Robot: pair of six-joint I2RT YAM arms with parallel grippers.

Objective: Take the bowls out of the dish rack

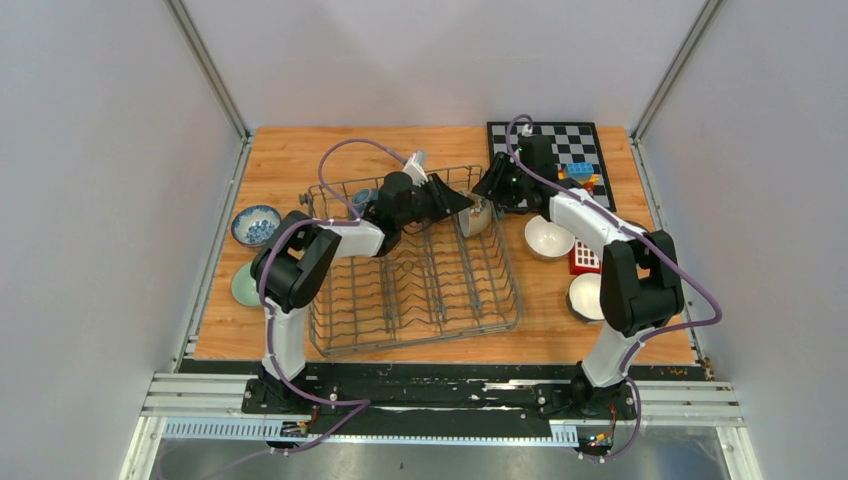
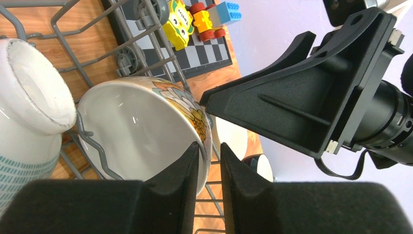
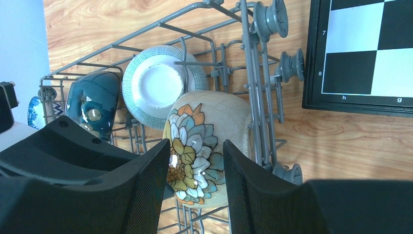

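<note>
A bowl with a flower pattern (image 3: pixel 197 151) stands on its side in the dish rack (image 1: pixel 420 345), near the back right corner. In the left wrist view, its white inside (image 2: pixel 139 124) faces me. My left gripper is at its rim, the fingertips parted, and the rim shows between them close to one finger. At the back, my right gripper is over the bowl's patterned outside, fingers apart across it; whether they grip it cannot be told. One right finger (image 2: pixel 272 102) reaches the patterned rim in the left wrist view.
Beside the bowl in the rack are a white, blue-patterned dish (image 3: pixel 160 85) and a dark teal cup (image 3: pixel 95 102). A chessboard (image 1: pixel 560 140) lies behind on the right. White bowls (image 1: pixel 549 238) stand right of the rack, a blue-patterned bowl (image 1: pixel 256 226) left.
</note>
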